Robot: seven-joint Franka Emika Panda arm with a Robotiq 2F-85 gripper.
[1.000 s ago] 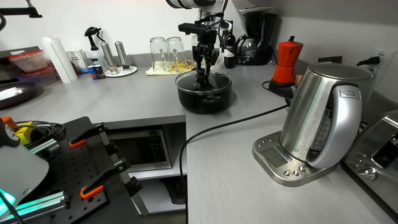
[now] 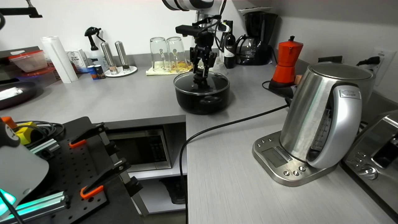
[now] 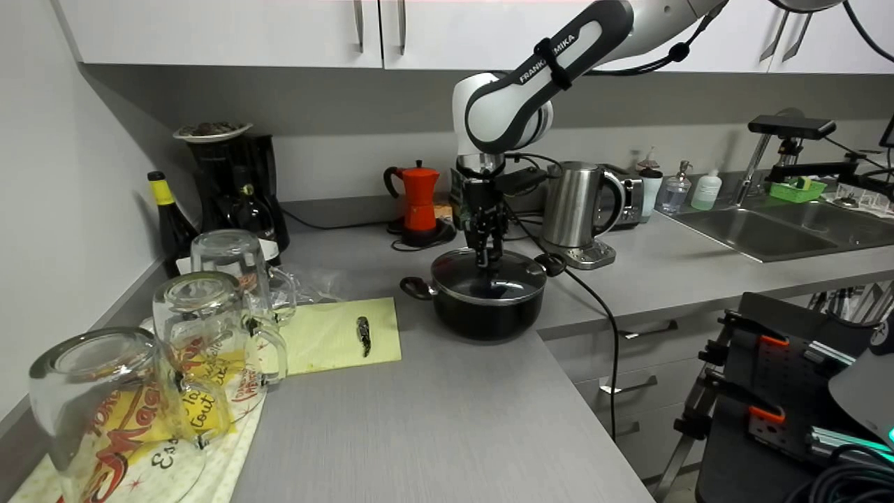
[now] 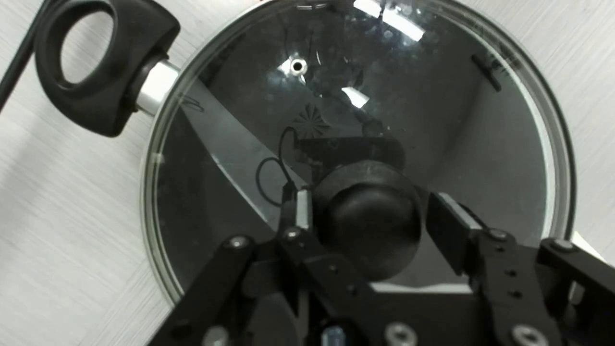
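Note:
A black pot (image 2: pixel 202 100) with a glass lid (image 3: pixel 457 272) on it stands near the counter's inner corner. From above, the lid's round black knob (image 4: pixel 369 230) shows in the wrist view. My gripper is low over the lid, part open, one finger on each side of the knob. The left finger (image 4: pixel 303 208) is close against the knob; whether they touch is unclear. A gap shows between the knob and the right finger. The lid appears seated on the pot's rim.
Glass mugs (image 3: pixel 201 327) and a yellow cloth (image 3: pixel 335 344) lie to one side. A steel kettle (image 2: pixel 317 115), a red moka pot (image 2: pixel 287 59) and a coffee maker (image 2: pixel 257 37) stand around. A black cable (image 2: pixel 231 123) crosses the counter near the pot. Bare counter (image 3: pixel 402 419) lies beyond the cloth.
In exterior view 1, my gripper and the pot with its lid have shifted slightly left. The arm sits at about the same height. Everything else looks the same.

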